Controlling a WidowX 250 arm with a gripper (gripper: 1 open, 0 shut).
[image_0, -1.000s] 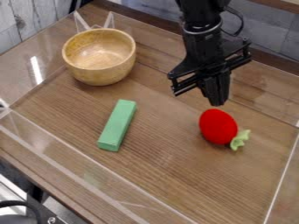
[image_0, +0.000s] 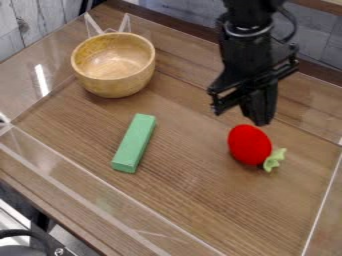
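My black gripper (image_0: 269, 95) hangs over the right half of the wooden table, above and behind a red object (image_0: 249, 143) with a pale green tip at its lower right, perhaps a toy strawberry or radish. The gripper looks shut, though its fingertips are small and hard to make out, and I see nothing held in it. A light green block (image_0: 134, 143) lies flat at the left middle. A tan wooden bowl (image_0: 115, 78) stands at the back left.
The table (image_0: 160, 210) is clear across the front and between the green block and the red object. Its far edge runs along the back, with a grey surface beyond at top.
The gripper has shifted slightly to the right over the last moments, after a small move left. The bowl, green block and red object have stayed where they were.
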